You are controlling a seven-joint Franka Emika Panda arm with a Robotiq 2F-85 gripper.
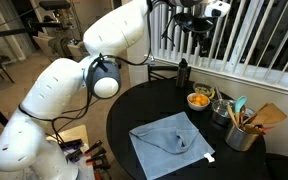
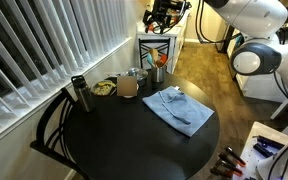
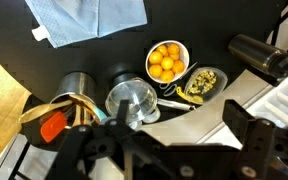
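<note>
My gripper is open, its dark fingers wide apart at the bottom of the wrist view with nothing held between them. It hangs high above the back of the table. Below, in the wrist view, are a white bowl of oranges [image 3: 167, 62], a glass-lidded pot [image 3: 132, 97] and a dish with yellow pieces [image 3: 201, 84]. A metal pot of utensils [image 3: 74, 88] stands to the left of these. A blue cloth [image 1: 172, 148] lies spread on the table, with a small raised fold near its right side.
The round black table [image 2: 119, 140] has wide bare areas around the cloth. A dark cylindrical canister [image 1: 182, 74] stands at its back edge, near window blinds [image 1: 254, 35]. Dark chairs [image 2: 56, 125] are beside the table.
</note>
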